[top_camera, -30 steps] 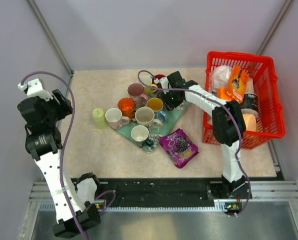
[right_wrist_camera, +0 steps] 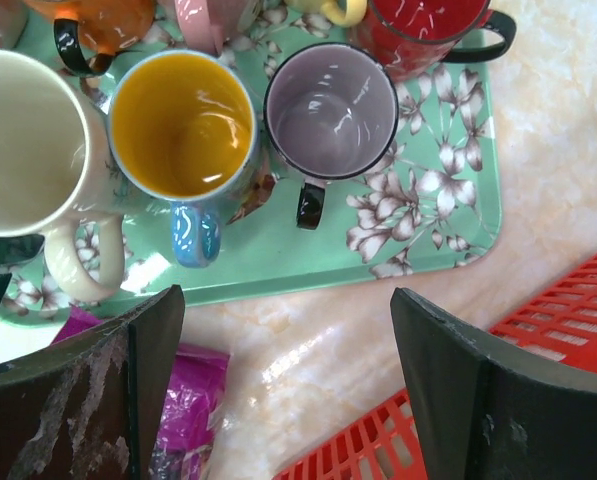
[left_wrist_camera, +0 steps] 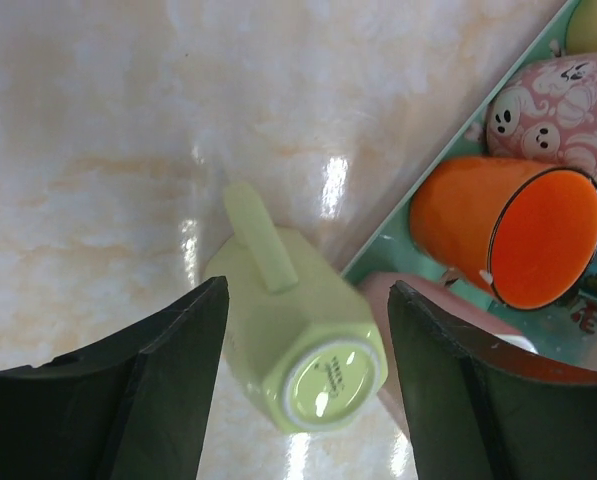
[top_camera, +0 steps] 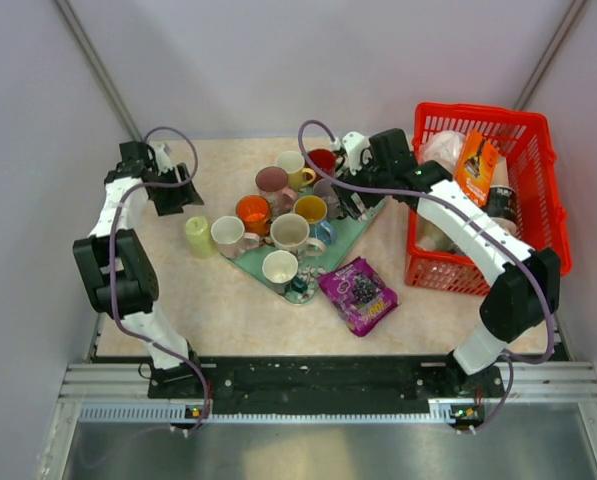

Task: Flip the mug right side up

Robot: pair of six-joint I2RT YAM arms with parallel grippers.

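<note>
A pale green mug point(top_camera: 198, 236) lies upside down on the bare table left of the tray, its base facing up in the top view; in the left wrist view this mug point(left_wrist_camera: 298, 340) has its handle pointing up-frame. My left gripper point(top_camera: 171, 198) hangs open above and behind it, nothing between its fingers. My right gripper point(top_camera: 354, 196) is open over the right part of the green tray point(right_wrist_camera: 308, 275), above a grey mug point(right_wrist_camera: 333, 110) and a yellow-blue mug point(right_wrist_camera: 183, 130), holding nothing.
Several other mugs crowd the tray. A red basket point(top_camera: 538, 240) full of items stands at the right, and a purple packet point(top_camera: 358, 298) lies in front of the tray. The table is clear at front left.
My left arm has swung from the front left to a spot near the green mug. My right arm has shifted rightward and slightly back from the mugs.
</note>
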